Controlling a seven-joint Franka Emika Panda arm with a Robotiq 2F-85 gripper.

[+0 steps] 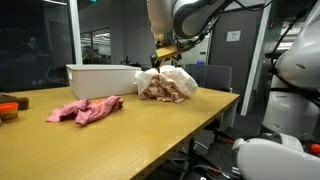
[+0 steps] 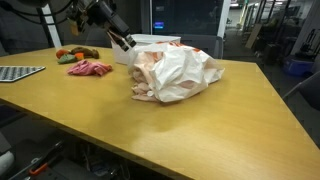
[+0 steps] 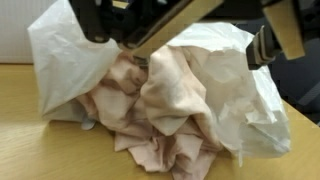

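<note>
A light pink cloth lies crumpled in the mouth of a white plastic bag, partly spilling onto the table. In exterior view 2 the bag covers much of the cloth. My gripper is above the bag and cloth, open, with nothing held. One dark finger shows at the right in the wrist view, over the bag, while the cloth sits below the gap. A darker pink cloth rests separately on the table.
A white box stands behind the cloths. Orange bowls sit at the far left in exterior view 1. A wire rack lies at the table's left side in exterior view 2. The front of the table is clear.
</note>
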